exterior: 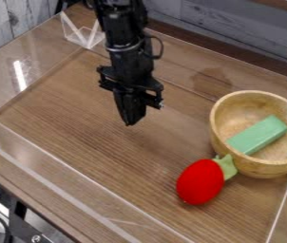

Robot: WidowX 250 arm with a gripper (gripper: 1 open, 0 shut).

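Observation:
My black gripper (131,112) hangs over the middle of the wooden table (70,152), shut, with nothing seen between its fingers. A wooden bowl (254,161) on the right holds a green block (259,135). A red object with a green top (202,181), like a toy vegetable, lies just below and in front of the bowl.
The left and middle of the table are clear. The table's edge runs along the left side, with a dark cable at the lower left corner. A clear plastic piece shows at the top left.

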